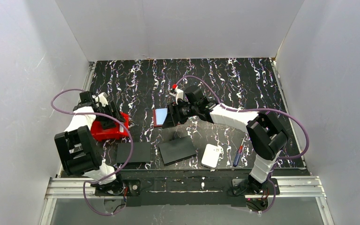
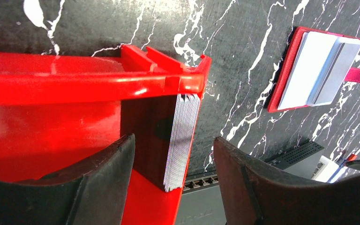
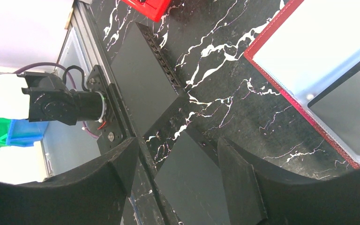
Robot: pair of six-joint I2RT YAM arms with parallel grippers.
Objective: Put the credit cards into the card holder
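Note:
A red box (image 1: 108, 133) sits at the table's left; in the left wrist view a stack of thin cards (image 2: 181, 140) stands on edge at its right end. My left gripper is open over the stack, fingertips apart on either side. The red card holder (image 2: 276, 93), with pale and grey inner surfaces, lies open at the centre, partly under my right arm in the top view. My right gripper hovers beside the holder, open, with nothing held between its fingers.
Two dark flat plates (image 1: 133, 152) lie along the front edge. A white rectangular item (image 1: 211, 155) and a screwdriver (image 1: 238, 154) lie at the front right. The back of the table is clear, and grey walls surround it.

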